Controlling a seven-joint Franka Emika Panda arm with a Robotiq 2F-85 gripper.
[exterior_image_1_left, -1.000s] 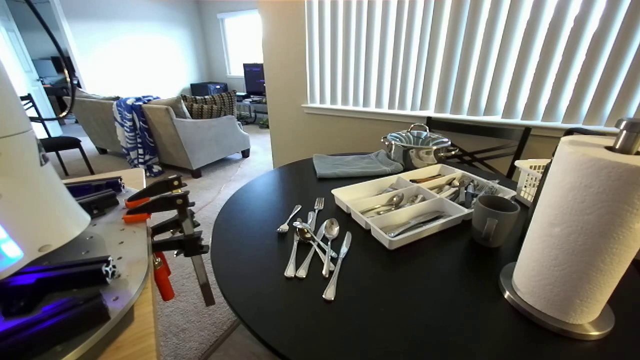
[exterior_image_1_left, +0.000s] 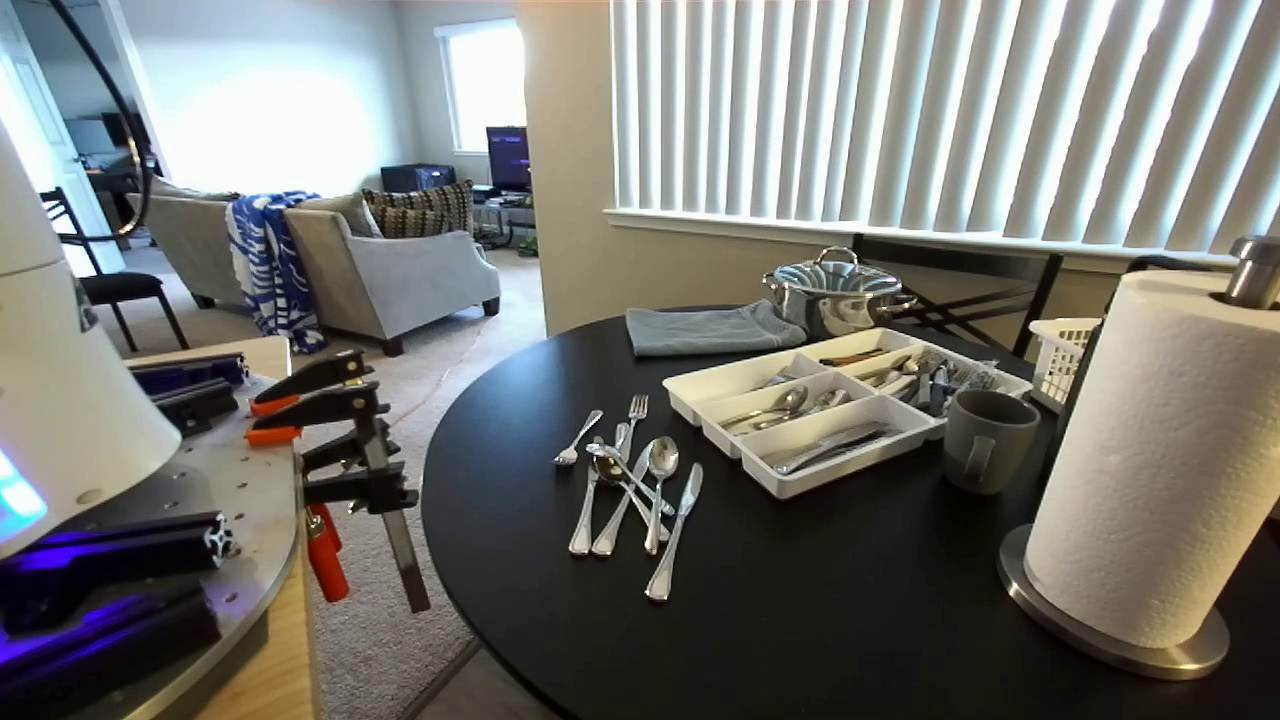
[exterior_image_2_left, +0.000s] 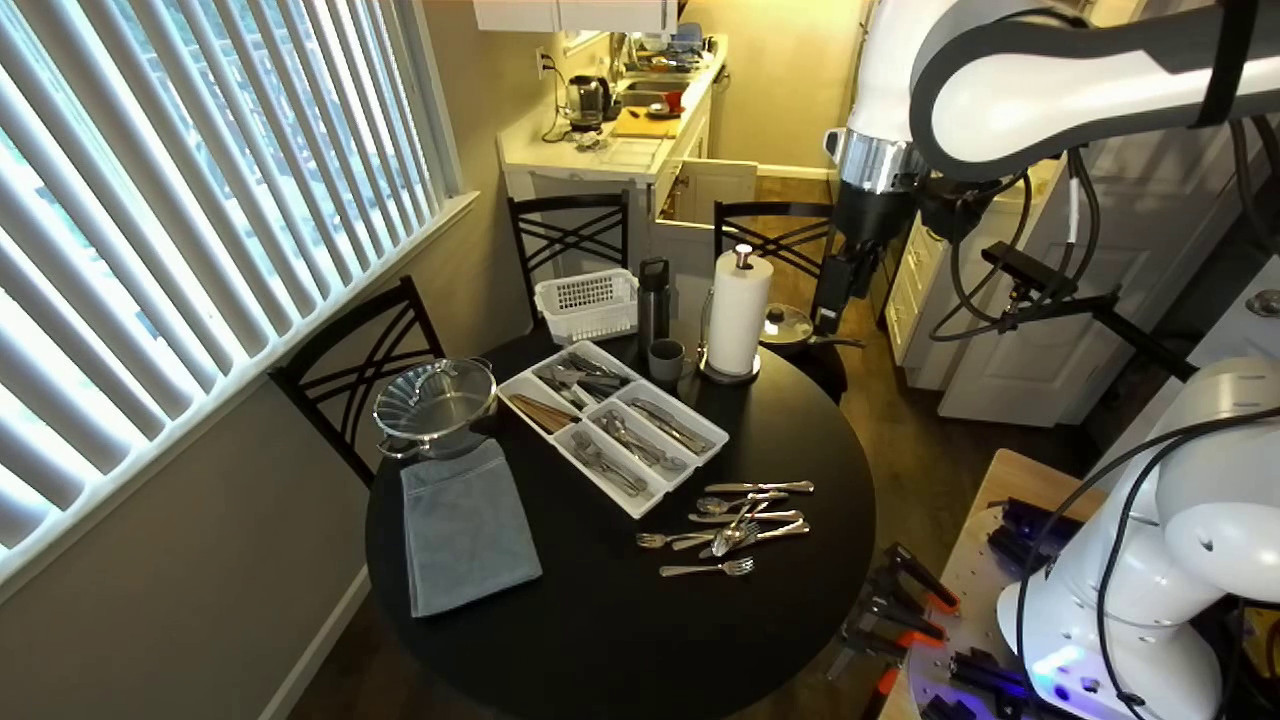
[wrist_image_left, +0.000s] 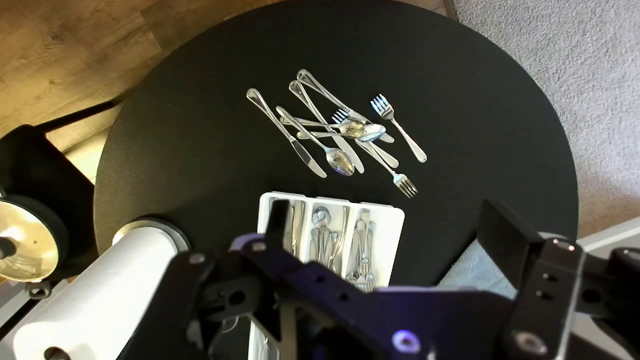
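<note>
Several loose knives, forks and spoons lie partly overlapping on the black round table (exterior_image_2_left: 600, 636). Among them are a knife (wrist_image_left: 286, 133) at one side, a spoon (wrist_image_left: 340, 161) and a separate fork (wrist_image_left: 408, 138) at the other side. Beside this pile sits a white cutlery tray (exterior_image_2_left: 644, 500) whose compartments hold sorted cutlery. High above the table, my gripper has its two fingers (wrist_image_left: 507, 231) spread wide apart. Nothing shows between them in the wrist view, where the gripper's body hides part of the tray. Exterior view 1 does not take in the gripper.
Near the tray stand a paper towel roll (exterior_image_2_left: 738, 314), a grey mug (exterior_image_2_left: 666, 360), a dark bottle (exterior_image_2_left: 654, 306) and a white basket (exterior_image_2_left: 588, 310). A lidded pot (exterior_image_2_left: 434, 408) and a folded grey cloth (exterior_image_2_left: 468, 528) occupy the window side. The table's front part is bare.
</note>
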